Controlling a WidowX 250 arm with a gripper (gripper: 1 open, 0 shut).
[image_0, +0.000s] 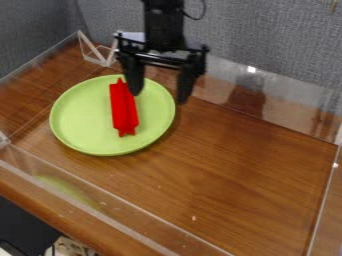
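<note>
A red elongated object (124, 108) lies lengthwise on a round green plate (83, 123) on the left half of the wooden surface. My black gripper (160, 87) hangs over the plate's back edge, blurred, its two fingers spread wide apart, one above the red object's far end and the other to the right of the plate. It is open, with nothing visible between the fingers.
The wooden surface (241, 190) is clear to the right and front. Transparent panels edge it. A white wire frame (91, 53) stands at the back left, before grey walls. A pale yellow-green curved shape shows at the lower left.
</note>
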